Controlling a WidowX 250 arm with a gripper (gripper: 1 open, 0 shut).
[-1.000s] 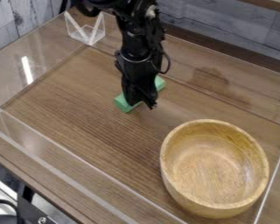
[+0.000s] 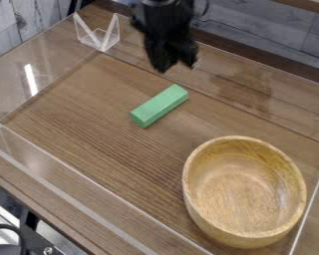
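A green rectangular block [image 2: 159, 106] lies on the wooden surface in the middle of the view. The gripper [image 2: 162, 55] is a dark, blurred shape at the top, above and behind the block, apart from it. Its fingers are too blurred to tell whether they are open or shut.
A large round tan bowl [image 2: 242, 189] sits at the lower right. Clear plastic pieces stand at the left edge and top left. Dark cables show at the bottom left corner. The wood around the block is clear.
The gripper has risen from over the green block toward the top of the view, uncovering the block, which lies in about the same place.
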